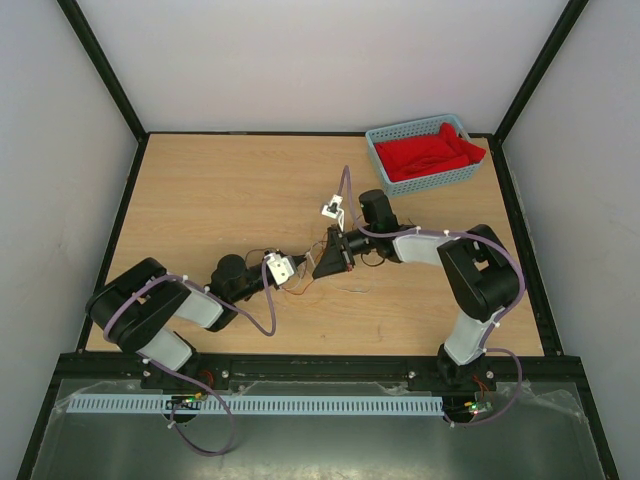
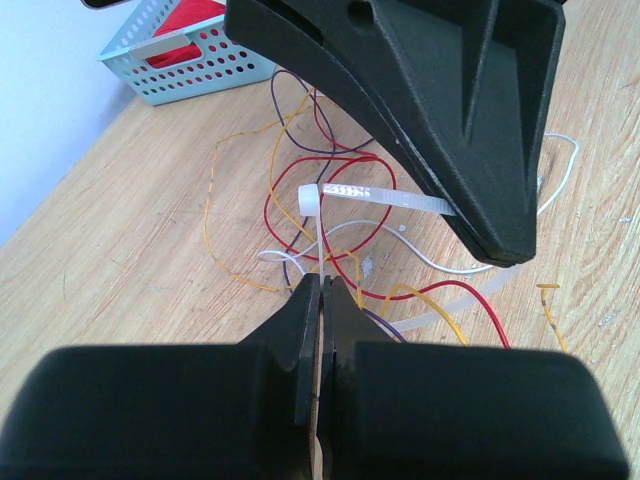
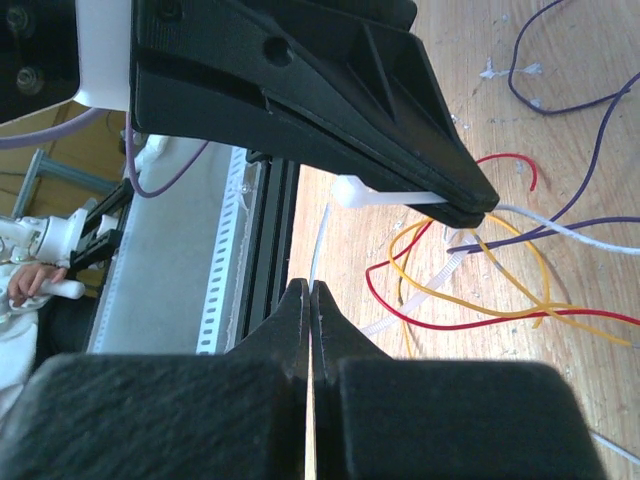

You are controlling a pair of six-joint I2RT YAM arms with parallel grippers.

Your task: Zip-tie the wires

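A white zip tie (image 2: 390, 198) (image 3: 398, 198) runs horizontally in front of the opposite gripper in each wrist view, its head (image 2: 308, 200) joined to a thin strand running down to the near fingertips. My left gripper (image 1: 302, 261) is shut on that thin strip in the left wrist view. My right gripper (image 1: 330, 250) is also shut, with a thin white strip at its fingertips in the right wrist view. Coloured wires (image 2: 390, 170) (image 3: 500, 310), red, yellow, purple and white, lie loosely looped on the wooden table (image 1: 210, 190) beneath both grippers.
A light blue basket (image 1: 425, 180) with red cloth stands at the back right. The back and left of the table are otherwise clear. Both arms meet near the middle, close together.
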